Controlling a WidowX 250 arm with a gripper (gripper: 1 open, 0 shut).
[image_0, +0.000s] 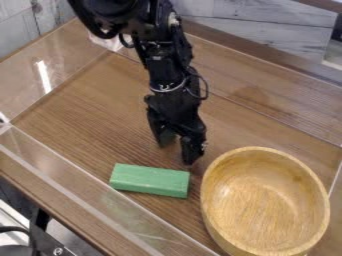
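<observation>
My black gripper (179, 142) hangs at the middle of the wooden table, open, its fingers apart a little above and behind a green block (150, 180). The block lies flat at the front of the table, apart from the fingers. A yellow wooden bowl (265, 200) stands at the front right, beside the block.
The wooden table (80, 110) is mostly clear on the left and at the back right. A whitish object near the back left is partly hidden behind the arm. A dark cable shows at the lower left corner, off the table.
</observation>
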